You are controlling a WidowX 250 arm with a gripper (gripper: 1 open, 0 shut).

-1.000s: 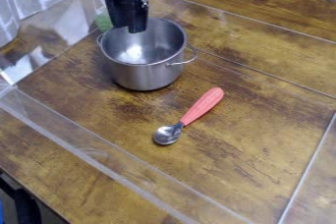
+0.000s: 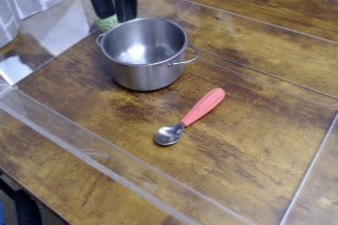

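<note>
My gripper (image 2: 114,10) hangs at the top left, dark and partly cut off by the frame's top, just above and behind the rim of a steel pot (image 2: 145,66) with two handles. A green object (image 2: 106,25) shows behind the pot under the gripper, too small to identify. Whether the fingers are open or shut is unclear. A scoop or spoon with a pink handle (image 2: 204,106) and steel head (image 2: 169,134) lies on the wooden table in front of the pot, to the right.
The wooden table (image 2: 264,61) is clear on the right. A clear plastic edge runs along the lower left and the right side. A pale, crinkled surface fills the upper left.
My gripper has moved up and slightly left, away from over the pot's opening. The pot and the pink-handled spoon have stayed where they were.
</note>
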